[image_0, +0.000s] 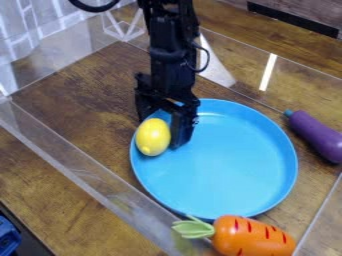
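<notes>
A black robot arm reaches down from the top to my gripper (164, 118), which stands open low over the left rim of a blue plate (227, 170). Just below it a yellow egg-shaped object (154, 138) rests on the plate at its left side, its top edge close to or between the fingers; whether they touch it I cannot tell.
A purple eggplant (314, 135) lies right of the plate, and an orange carrot (251, 236) with green leaves lies below it. Clear plastic walls edge the wooden surface (67, 120). The wood left of the plate is clear. A blue item sits in the bottom-left corner.
</notes>
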